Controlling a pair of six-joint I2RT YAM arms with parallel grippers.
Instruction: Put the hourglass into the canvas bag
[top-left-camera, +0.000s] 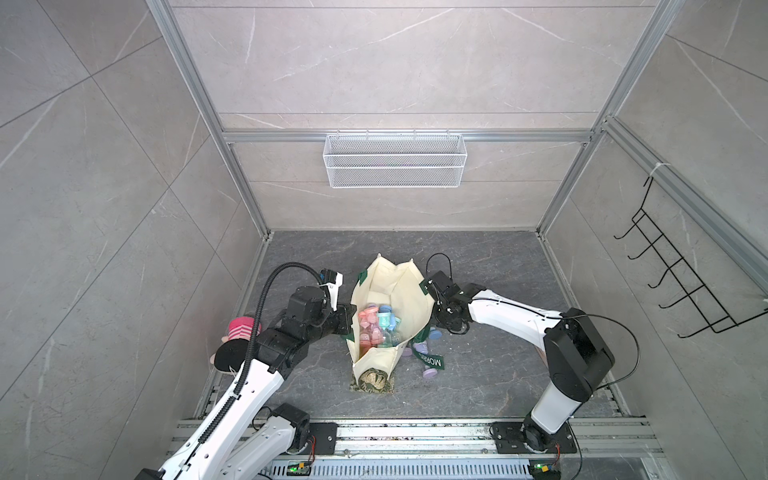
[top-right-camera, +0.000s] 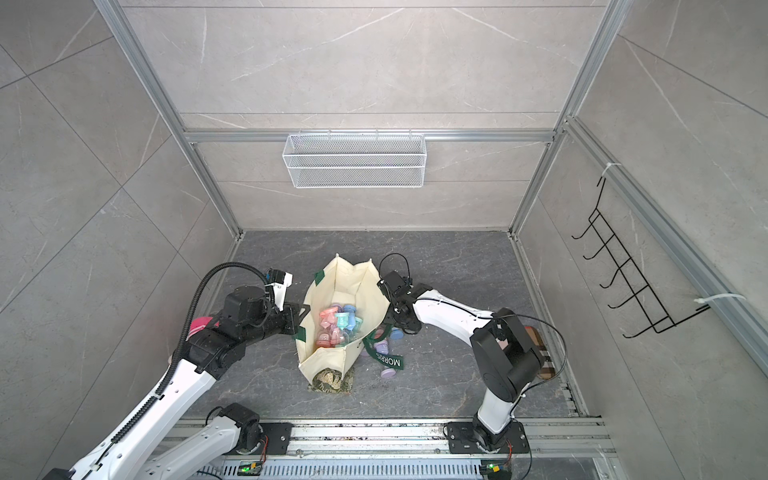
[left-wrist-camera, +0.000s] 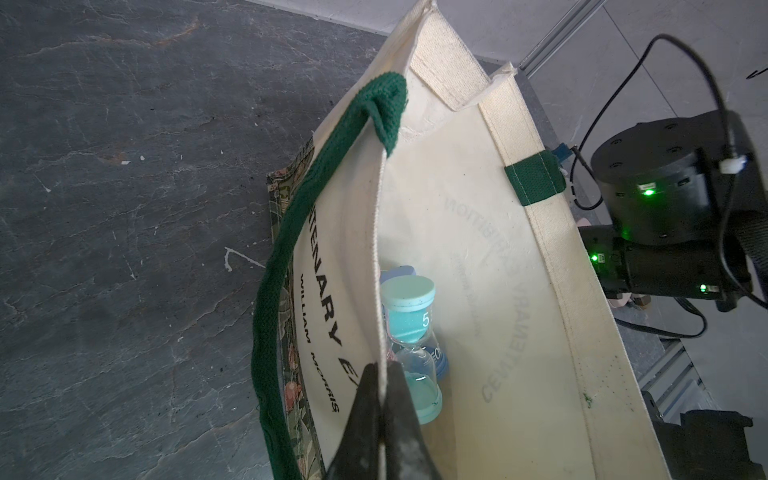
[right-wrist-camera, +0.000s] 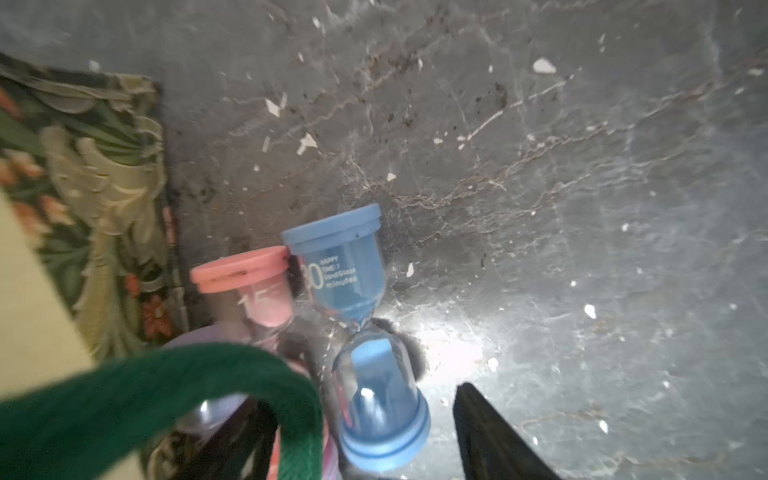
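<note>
The cream canvas bag (top-left-camera: 408, 297) stands with its mouth spread, several pastel hourglasses (top-left-camera: 377, 324) inside. My left gripper is shut on the bag's near rim, whose thin canvas edge runs between its fingers. Outside the bag's right side, my right gripper is open over a group of hourglasses on the floor. A blue hourglass (right-wrist-camera: 376, 376) lies there with its lower end in view between the open fingers. Close beside it are a pink hourglass (right-wrist-camera: 260, 296) and a purple one, partly covered by the bag's green handle (right-wrist-camera: 184, 384).
The green handle crosses in front of the right gripper's left finger. Bare grey floor (top-left-camera: 496, 368) lies to the right. A white wire basket (top-left-camera: 394, 161) and a black hook rack (top-left-camera: 680, 268) hang on the walls. Pink and black items (top-left-camera: 238, 336) sit at far left.
</note>
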